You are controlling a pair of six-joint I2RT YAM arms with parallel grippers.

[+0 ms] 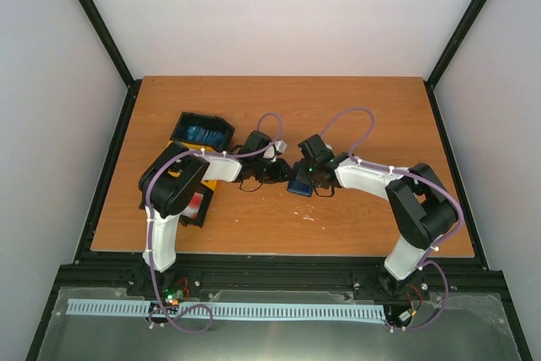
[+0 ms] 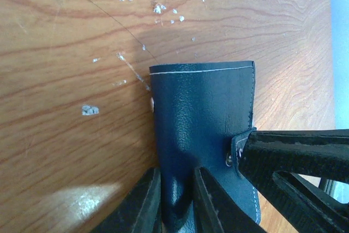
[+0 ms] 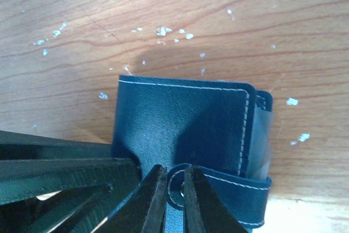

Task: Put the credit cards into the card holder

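The dark blue card holder (image 1: 299,185) lies flat near the middle of the table, between both grippers. In the left wrist view, my left gripper is shut on the rounded edge of the card holder (image 2: 210,102). From the opposite side, my right gripper is at the strap (image 3: 232,192), its fingers slightly apart around the snap button on the strap's end. Clear sleeves (image 3: 262,140) show along the holder's open side. Whether cards sit inside them cannot be made out.
At the left of the table stands a black and yellow organizer (image 1: 209,183), partly under the left arm. A red and white item (image 1: 193,205) lies in its front compartment and dark blue items (image 1: 204,135) in the rear one. The table's right rear is clear.
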